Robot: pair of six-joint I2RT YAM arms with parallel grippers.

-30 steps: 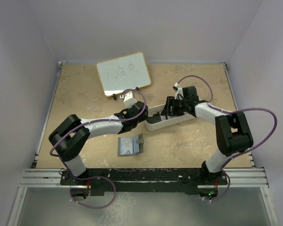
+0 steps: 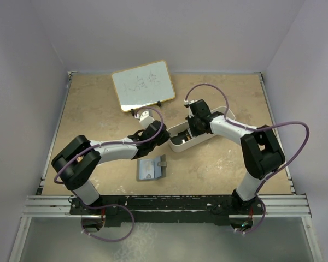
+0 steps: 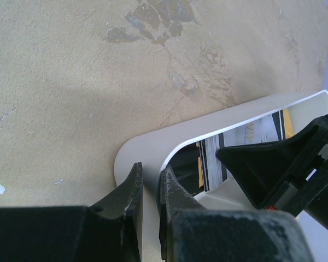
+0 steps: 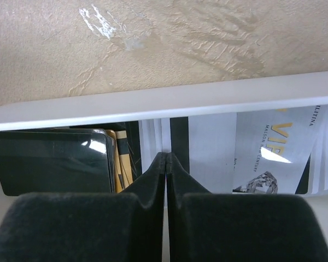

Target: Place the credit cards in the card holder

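Observation:
A long white holder (image 2: 187, 145) lies right of centre in the top view, with black, gold and white cards (image 4: 262, 153) packed along it. My left gripper is shut on the holder's near-left end wall, seen up close in the left wrist view. My right gripper is shut, its tips down inside the holder against white card edges, beside the stack of black cards (image 4: 49, 161); I see nothing held between them.
A blue flat object with a white panel (image 2: 147, 169) lies front-left of the holder. A whiteboard (image 2: 143, 84) stands at the back. The table's left side is clear.
My right gripper has moved left along the holder, toward the left gripper. There, the right gripper's fingers closed at the white cards but caught none of them. The left arm has shifted slightly and stays at the holder's end.

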